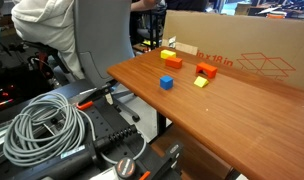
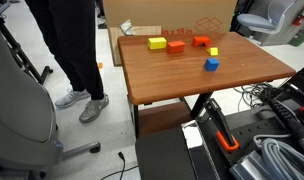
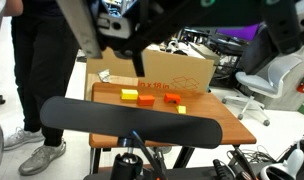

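On the brown table [image 1: 227, 108] lie several toy blocks. Nearest the front edge is a blue block [image 1: 166, 82], also seen in exterior view 2 [image 2: 211, 64]. Close to it are a small yellow block [image 1: 200, 82] and a red block [image 1: 206, 70]. Farther left, a longer yellow block [image 2: 157, 43] lies beside another red block [image 2: 175, 47]. In the wrist view, my gripper is open, its dark fingers spread wide with only the scene between them. It is well away from the blocks, touching none; a dark bar hides the blue one there.
Behind the table stands a big cardboard box [image 1: 247, 42]. Someone in dark trousers [image 2: 75, 40] is at the table's left side in exterior view 2. Coiled grey cable [image 1: 44, 130] lies near the robot base. Much of the tabletop is bare.
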